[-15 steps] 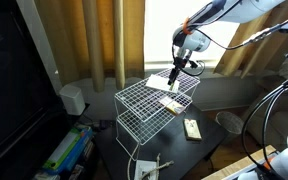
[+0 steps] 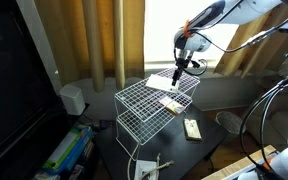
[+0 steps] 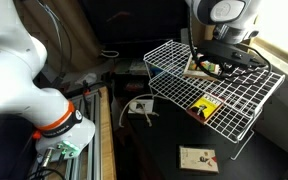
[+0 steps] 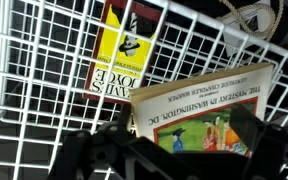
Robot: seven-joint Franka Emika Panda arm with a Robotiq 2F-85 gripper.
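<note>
A white wire rack (image 2: 142,103) stands on the dark table. My gripper is open over its upper shelf, at the rack's far end in exterior view 1. In the wrist view, a book titled The Mystery in Washington, DC (image 4: 199,98) lies beneath and between the spread fingers; whether they touch it cannot be told. Beside it lies a red and yellow James Joyce book (image 4: 121,50), which shows as a yellow cover (image 3: 206,107) in exterior view 2.
A pale book (image 3: 198,160) lies on the dark tabletop beside the rack. A cable and a small white item (image 3: 139,110) are on the table's other side. Curtains (image 2: 114,40) hang behind the rack. Part of the rack's upper shelf is bare.
</note>
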